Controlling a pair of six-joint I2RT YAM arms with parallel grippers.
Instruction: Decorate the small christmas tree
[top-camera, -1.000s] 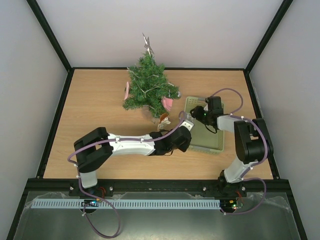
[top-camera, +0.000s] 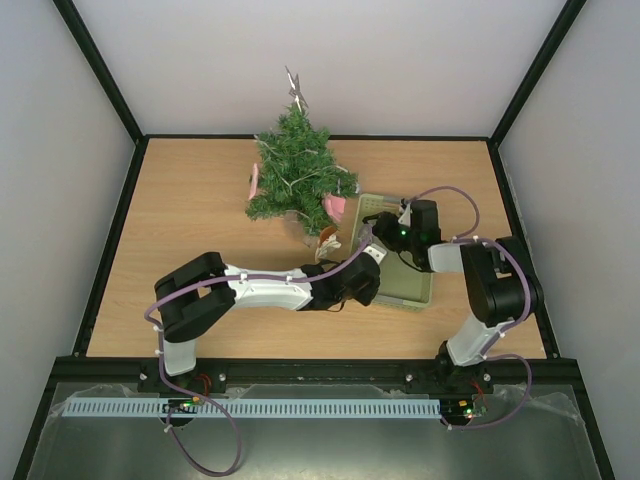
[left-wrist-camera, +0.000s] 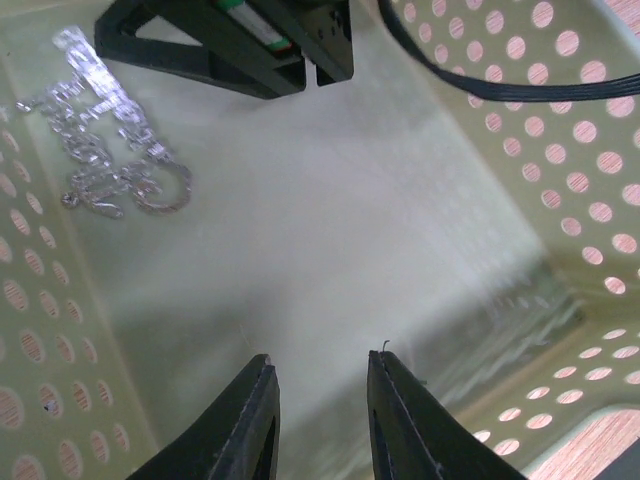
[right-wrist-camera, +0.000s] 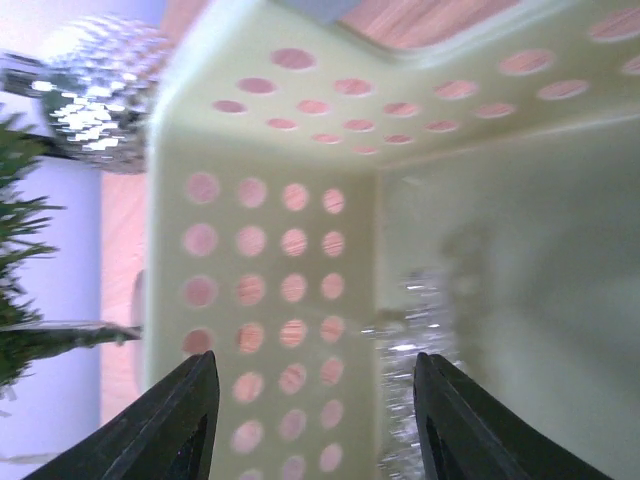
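Note:
The small tree (top-camera: 298, 175) stands at the back middle with a silver star on top and pink ornaments. A pale green perforated basket (top-camera: 410, 300) is right of it. Silver sparkly ornaments lie in the basket's corner, also in the right wrist view (right-wrist-camera: 420, 370). My left gripper is open over the basket floor, nothing between its fingers. My right gripper is open above the silver ornaments at the basket's wall. A silver ball (right-wrist-camera: 105, 90) hangs on the tree.
Bare wood table (top-camera: 180, 200) is free at the left. Dark frame edges border the table. A small brown-and-white item (top-camera: 328, 243) sits between tree and basket.
My right arm has shifted slightly, its gripper moving about over the basket. The basket appears nudged slightly leftward. My left arm has barely moved.

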